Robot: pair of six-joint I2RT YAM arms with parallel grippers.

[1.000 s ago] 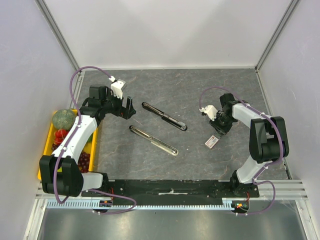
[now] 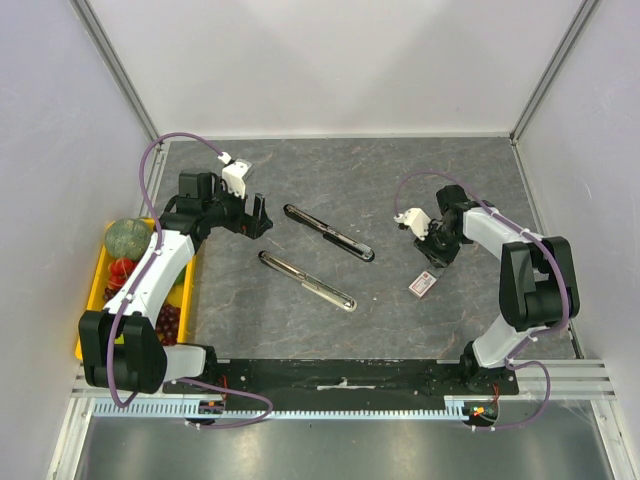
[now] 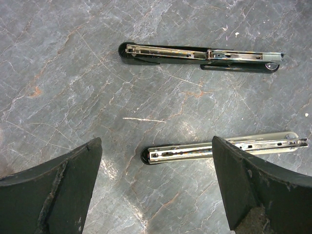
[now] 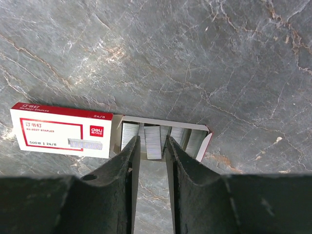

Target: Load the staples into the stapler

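Two staplers lie opened out on the grey table: a black one [image 2: 328,233] and, nearer the front, a silver one [image 2: 307,281]. Both show lengthwise in the left wrist view, the black stapler [image 3: 202,57] above the silver stapler [image 3: 195,152]. My left gripper hangs above them, open and empty. At the right stands a staple box [image 4: 63,130], its inner tray [image 4: 202,127] slid out with several staple strips. My right gripper is over that tray, narrow, with its fingers either side of one pale staple strip [image 4: 153,142]. Whether they touch it cannot be made out.
A yellow basket [image 2: 188,300] of fruit stands at the far left, partly behind the left arm. Clear table surrounds the staplers, and the back of the table [image 2: 340,170] is bare.
In the top view the right gripper has shifted slightly to the left beside the staple box. The left arm and both staplers stand as before.
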